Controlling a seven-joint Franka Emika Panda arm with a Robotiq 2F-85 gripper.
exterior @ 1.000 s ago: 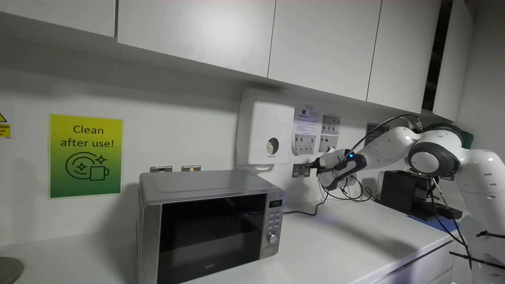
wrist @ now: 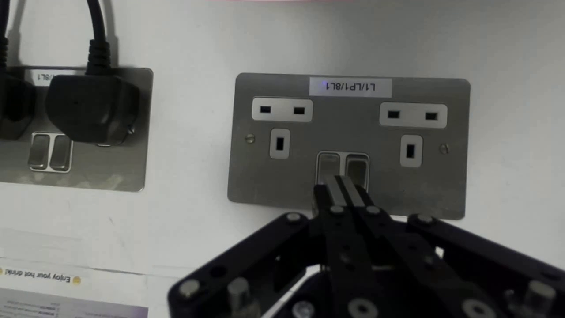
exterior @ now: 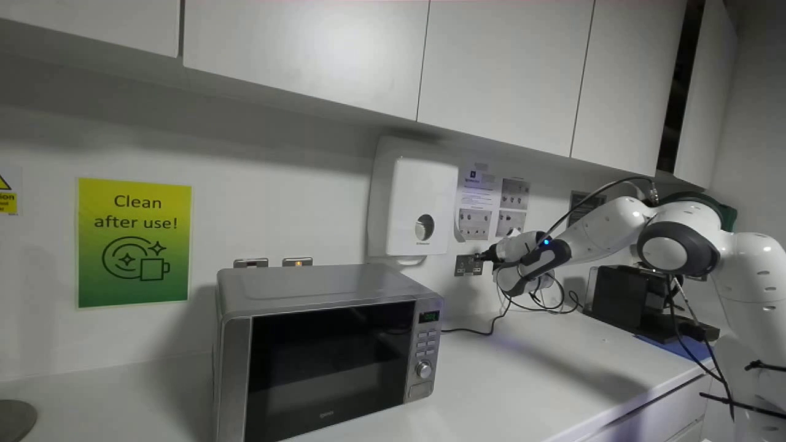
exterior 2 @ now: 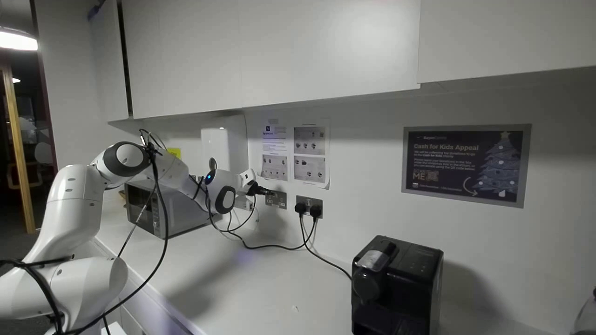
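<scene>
Straight ahead in the wrist view is a steel double wall socket (wrist: 349, 132), its plug holes empty and its label upside down. Two rocker switches (wrist: 329, 165) sit side by side at its lower middle. My gripper is shut, its fingers pressed together with nothing showing between them. The fingertips overlap the lower part of the switches; whether they touch them cannot be told. From the side, the gripper (exterior 2: 267, 191) reaches the wall at the socket plate (exterior 2: 276, 200), and likewise the gripper (exterior: 479, 257) at the plate (exterior: 464, 266).
Beside that socket is another one (wrist: 122, 169) with black plugs (wrist: 90, 108) in it. A microwave (exterior: 324, 353) and a black coffee machine (exterior 2: 399, 279) stand on the counter (exterior 2: 251, 279). Cables hang below the wrist. A paper dispenser (exterior: 416, 195) is on the wall.
My gripper is very slightly nearer the wall socket than a second ago. Everything else looks the same.
</scene>
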